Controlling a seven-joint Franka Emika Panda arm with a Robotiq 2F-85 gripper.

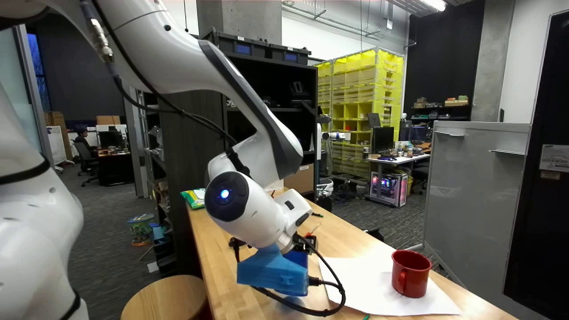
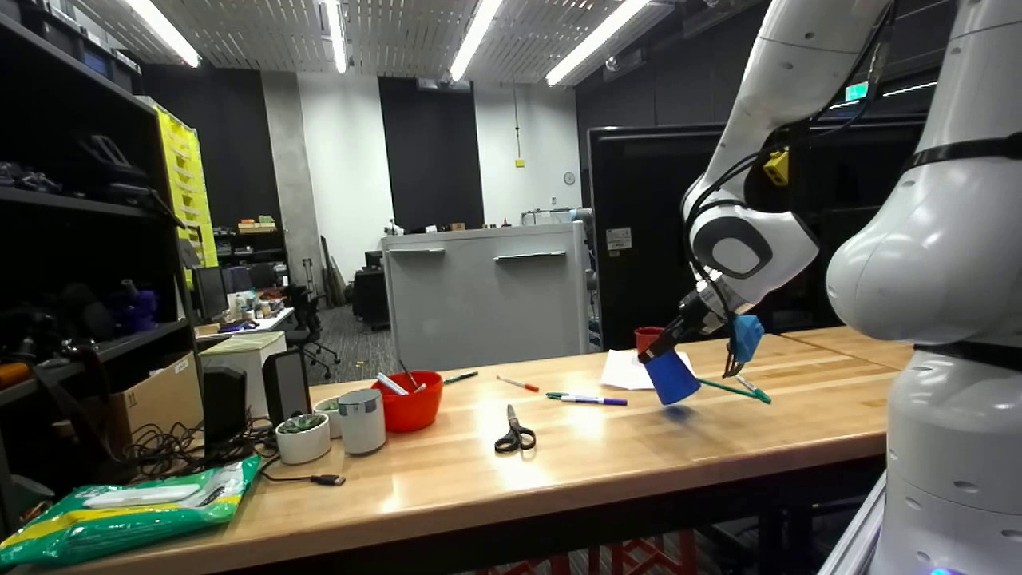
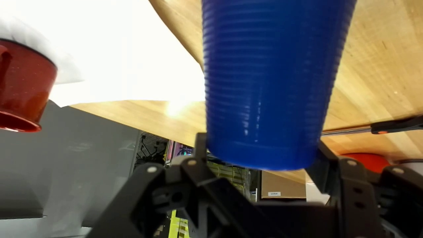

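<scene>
A ribbed blue cup (image 3: 273, 83) is gripped between the two dark fingers of my gripper, which is shut on it near its rounded edge. In exterior view 2 the same blue cup (image 2: 671, 378) hangs tilted just above the table, with my gripper (image 2: 653, 353) at its upper end. Exterior view 1 shows little of the cup, because the blue camera housing (image 1: 274, 272) on the wrist stands in front. A red mug (image 1: 410, 274) stands upright on a white paper sheet (image 1: 368, 290), apart from the gripper.
Several markers, among them a purple one (image 2: 599, 399), and scissors (image 2: 514, 433) lie on the table. A red bowl (image 2: 412, 402) with pens, a grey-white cup (image 2: 362, 422) and small potted plants (image 2: 303, 439) stand farther left. Bare wood lies in front of the scissors.
</scene>
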